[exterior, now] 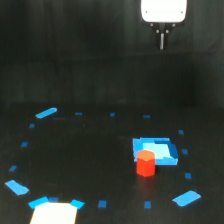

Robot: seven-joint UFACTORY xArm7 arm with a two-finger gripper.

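Observation:
A red block (pixel 146 164) with a flat top stands on the black table, right of centre. Just behind it lies a shallow blue tray (pixel 167 157) with a pale inside, partly hidden by the block. High above both, at the top right of the camera view, hangs my gripper (pixel 162 45), well clear of the table. Its fingers look like one thin dark stub, too small to show whether they stand apart.
Small blue tape squares (pixel 102 204) and longer strips mark the table. A pale yellow-white thing (pixel 54 214) with blue beside it is cut off by the bottom left edge. Between the markers the left and middle table is clear.

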